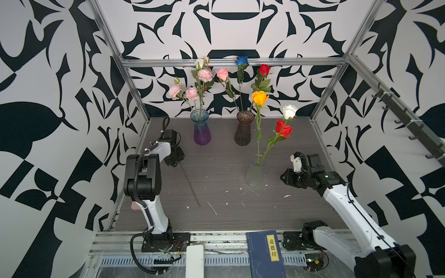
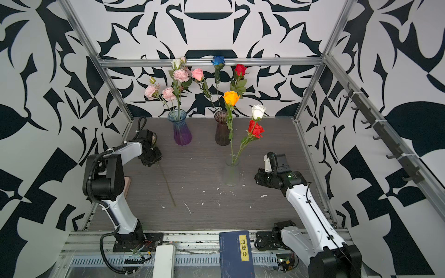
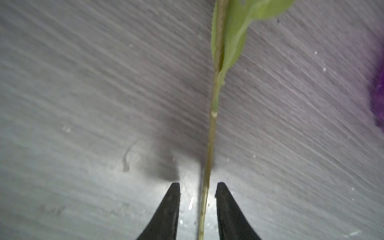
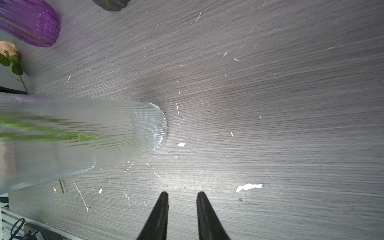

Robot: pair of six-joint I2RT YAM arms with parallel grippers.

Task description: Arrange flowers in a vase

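A thin brown-green stem (image 1: 190,189) lies on the table at the left, its upper part hidden under my left gripper (image 1: 177,162). In the left wrist view, that stem (image 3: 210,140) with green leaves (image 3: 236,36) runs between the parted fingers, a gap on either side. A peach flower head (image 4: 8,48) shows at the edge of the right wrist view. The clear ribbed vase (image 1: 254,177) stands upright holding yellow, red and white roses. To its right, my right gripper is open and empty, over bare table.
A blue-purple vase (image 1: 201,132) with pale pink flowers and a brown vase (image 1: 243,132) with pink, blue and red roses stand at the back. White scraps dot the table. The middle between the stem and clear vase is free.
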